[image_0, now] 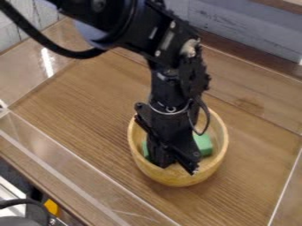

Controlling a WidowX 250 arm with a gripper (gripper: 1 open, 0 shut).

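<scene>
My black gripper [171,146] reaches down from the top of the camera view into a pale yellow bowl [195,177] on the wooden table. A green block [200,146] lies in the bowl, partly hidden behind the gripper. The fingertips are low inside the bowl and dark against each other, so whether they are open or shut, or touch the block, is unclear.
The wooden table [83,106] is bare to the left of the bowl and to its right. A pale wall [248,35] runs along the back. Clear edging and some dark items with a cable are at the lower left.
</scene>
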